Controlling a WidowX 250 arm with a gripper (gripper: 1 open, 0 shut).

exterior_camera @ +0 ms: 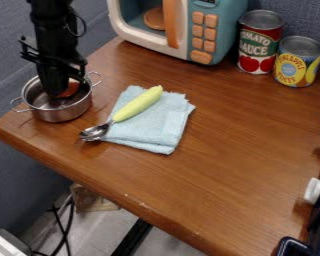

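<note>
My black gripper (59,78) is lowered into a steel pot (53,110) at the left edge of the table. An orange-brown object (69,88) is in the pot at the fingertips; whether the fingers grip it cannot be made out. A folded light blue cloth (152,135) lies right of the pot, with a yellow-handled metal spoon (95,131) on it.
A toy microwave (176,25) stands at the back, with a tomato sauce can (258,50) and a yellow-labelled can (296,70) to its right. Dark items line the right edge. The table's middle right is clear.
</note>
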